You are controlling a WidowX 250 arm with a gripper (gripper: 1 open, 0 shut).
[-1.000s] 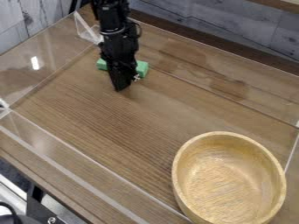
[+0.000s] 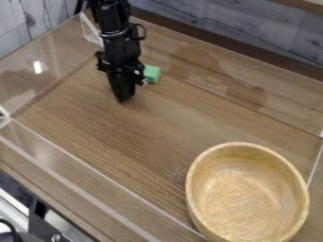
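Observation:
My black arm reaches down from the top of the camera view to the gripper (image 2: 123, 83), low over the wooden table (image 2: 127, 161) at upper left of centre. A small green object (image 2: 150, 74) lies just to the right of the gripper, partly behind it. The fingers are dark and small, so I cannot tell whether they are open or shut or whether anything is between them.
A large round beige bowl (image 2: 246, 175) stands at the lower right. The middle and lower left of the table are clear. Walls border the table at the back.
The gripper and arm have shifted a little left. The green object shows more to the right of the gripper, with less of it seen on the left.

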